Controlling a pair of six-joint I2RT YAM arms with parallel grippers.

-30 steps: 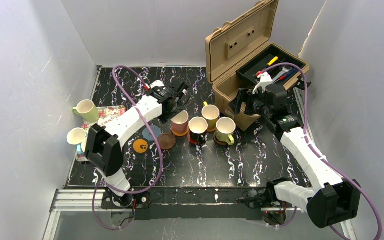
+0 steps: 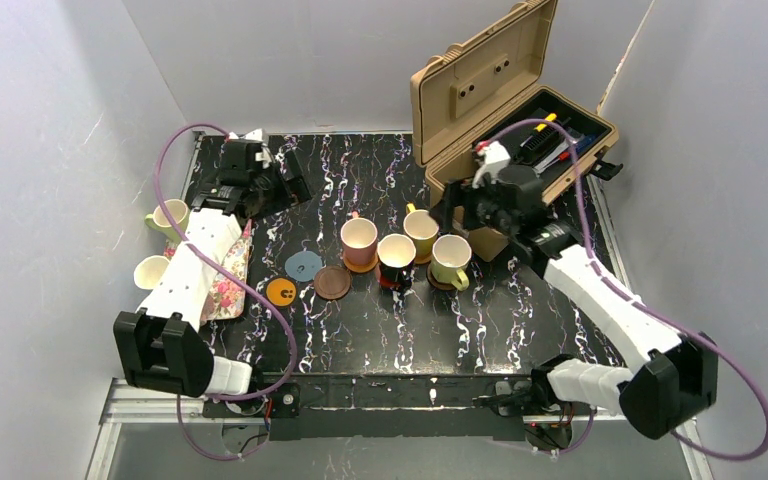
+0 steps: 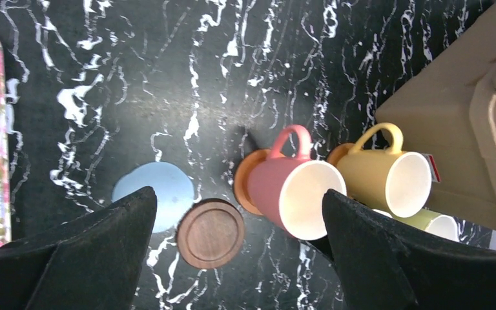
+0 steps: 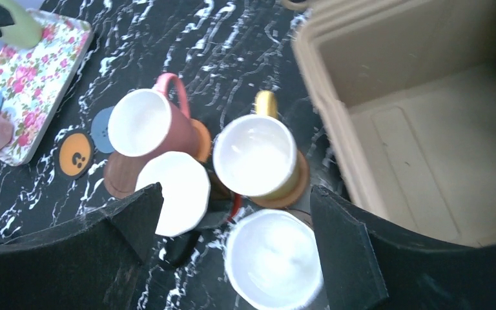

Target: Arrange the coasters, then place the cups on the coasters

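Observation:
A pink cup (image 2: 358,238) stands on an orange coaster (image 3: 248,174), its handle toward the back. Right of it a dark cup with a white inside (image 2: 396,253) and a yellow cup (image 2: 420,228) on its own coaster (image 4: 290,187) stand close together. A green cup (image 2: 450,260) sits at the group's right end. Bare coasters lie to the left: a blue one (image 2: 303,266), a brown one (image 2: 332,283) and an orange one with a dark face (image 2: 281,292). My left gripper (image 2: 303,178) is open and empty at the back left. Open too, my right gripper (image 2: 442,215) hovers by the yellow cup, holding nothing.
An open tan case (image 2: 440,185) with tools fills the back right, close to my right gripper. On the left a floral tray (image 2: 228,298) lies partly under my left arm, with light-coloured cups (image 2: 152,271) there. The back middle is clear marble.
My left gripper has drawn back from above the pink cup, leftward and toward the back. My right gripper has shifted left toward the yellow cup. The cups in the group have not moved.

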